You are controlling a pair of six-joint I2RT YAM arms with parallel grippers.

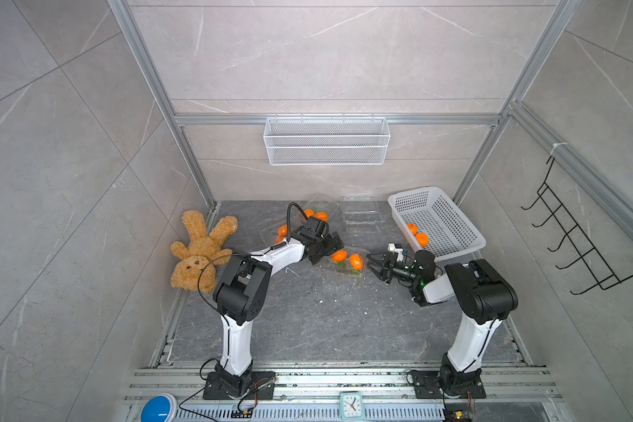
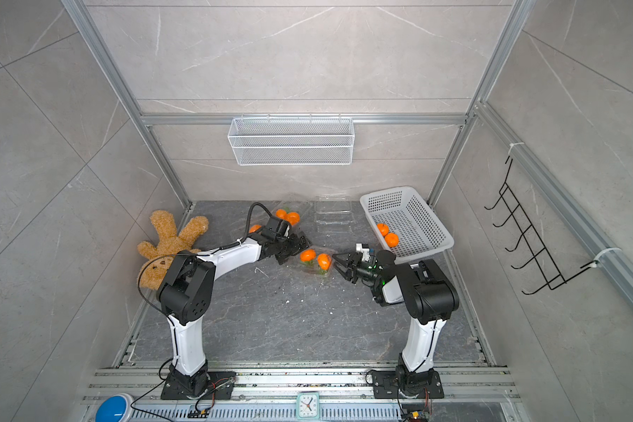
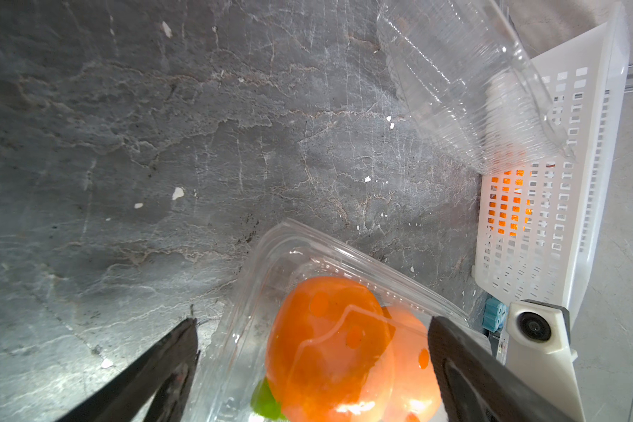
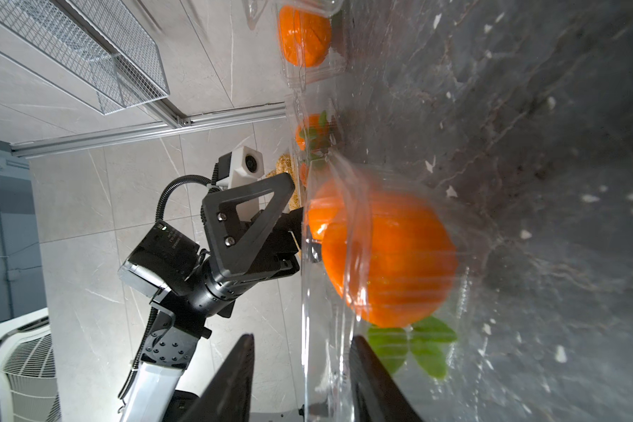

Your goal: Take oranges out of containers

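A clear container [image 3: 288, 246] with two oranges [image 3: 330, 344] in it stands on the tabletop between the arms. My left gripper is open over its left end, with the fingers apart on either side of the oranges in the left wrist view. At the container's right end, my right gripper is part open; its fingers stand on either side of the clear wall [image 4: 330, 330], near the nearer orange [image 4: 394, 253]. Whether they touch the wall cannot be told. Further oranges [image 2: 292, 218] sit in clear containers behind the left arm.
Two oranges [image 1: 416, 235] lie in the grey perforated basket [image 1: 460, 246] at the back right. An empty clear container [image 1: 359, 214] stands behind. A teddy bear [image 1: 200, 253] lies at the left. The table's front part is clear.
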